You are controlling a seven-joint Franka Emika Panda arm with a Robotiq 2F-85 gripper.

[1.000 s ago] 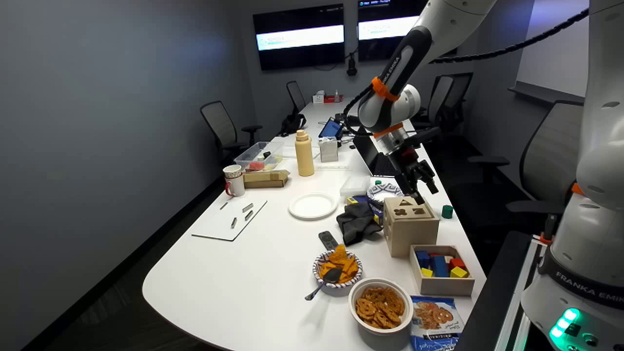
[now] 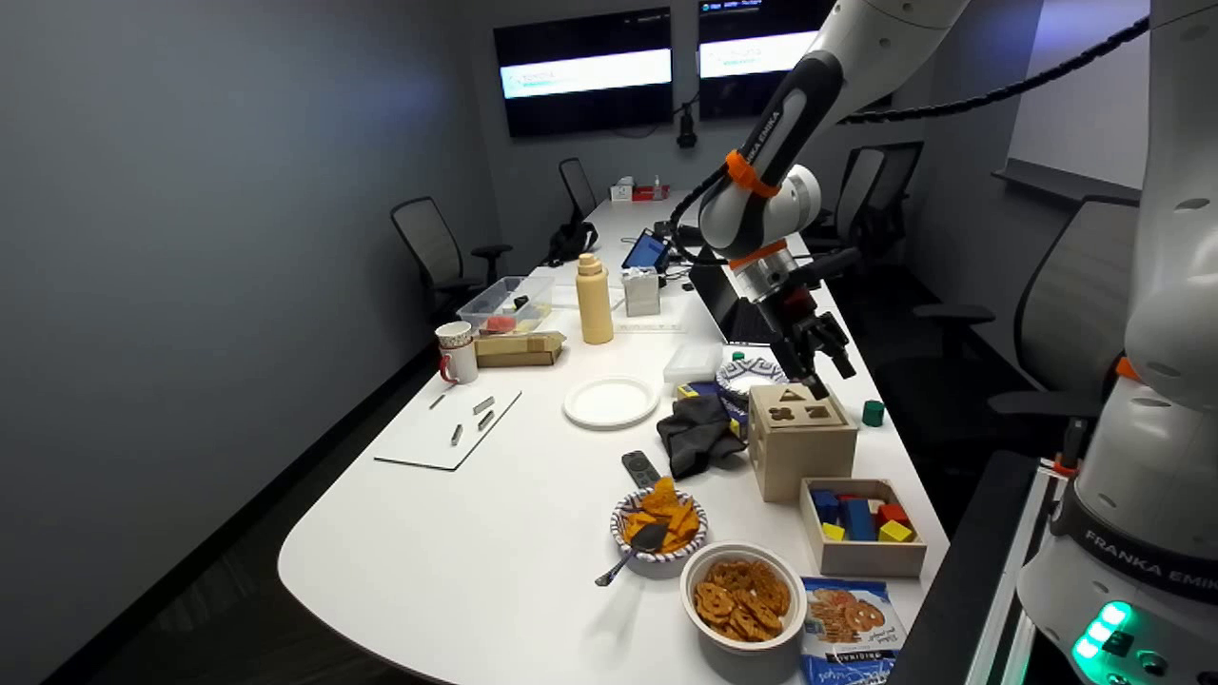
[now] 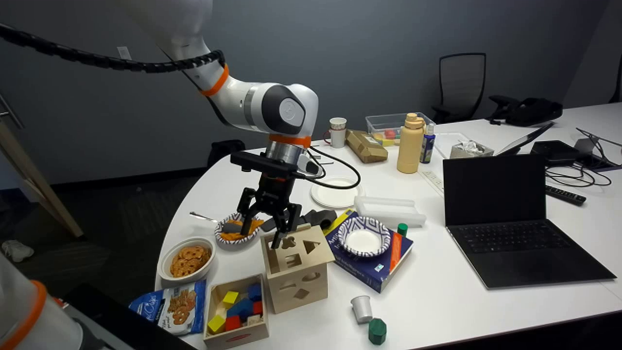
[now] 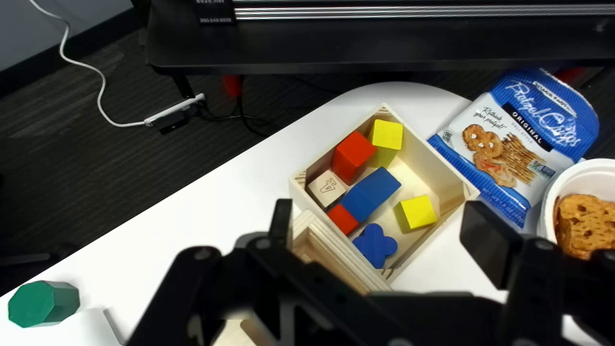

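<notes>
My gripper [image 3: 266, 227] stands open above the wooden shape-sorter box [image 3: 301, 280], its fingers wide apart with nothing between them. In the wrist view the fingers frame an open wooden tray [image 4: 458, 203] from either side, though the tray lies well below them. Inside it are a red block [image 4: 352, 154], a blue block [image 4: 370, 193], a blue flower-shaped block [image 4: 375, 244], two yellow blocks and a few others. The sorter's lid has several cut-out holes; the gripper partly covers it in the wrist view. A green block [image 3: 377, 330] lies on the table near the edge.
A small white cup [image 3: 361, 308] is beside the green block. Around the sorter are a book [image 3: 373, 273] bearing a patterned bowl [image 3: 364, 236], a pretzel bowl [image 2: 744, 598], a chip bowl [image 2: 619, 527] and a pretzel bag [image 2: 854, 632]. The table's left front is clear.
</notes>
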